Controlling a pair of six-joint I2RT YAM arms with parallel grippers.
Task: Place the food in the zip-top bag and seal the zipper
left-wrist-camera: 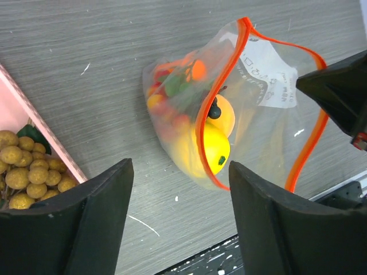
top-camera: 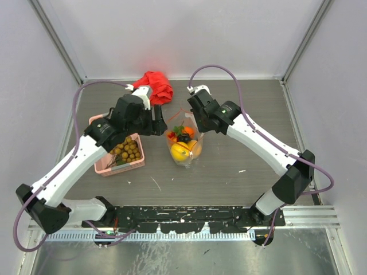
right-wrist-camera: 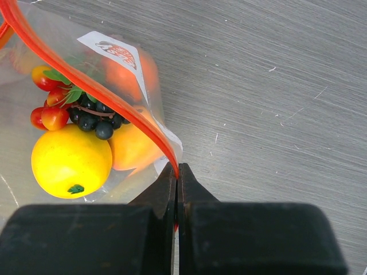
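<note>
A clear zip top bag (top-camera: 184, 153) with an orange-red zipper edge stands in mid-table, its mouth gaping. Inside it are a yellow fruit (right-wrist-camera: 71, 161), an orange one (right-wrist-camera: 131, 148), dark grapes (right-wrist-camera: 87, 119) and small red tomatoes (right-wrist-camera: 55, 117). My right gripper is shut on the bag's zipper corner. To the left of the bag, my left gripper is open, its fingertips apart with nothing gripped; the near zipper edge passes close to its right finger (left-wrist-camera: 246, 189). The bag's far bottom is partly blurred by the plastic.
A pink basket (top-camera: 137, 165) with round brown fruit (top-camera: 125, 151) sits left of the bag, under the left arm. Crumpled red cloth (top-camera: 155, 87) lies at the back. The table's right side is bare.
</note>
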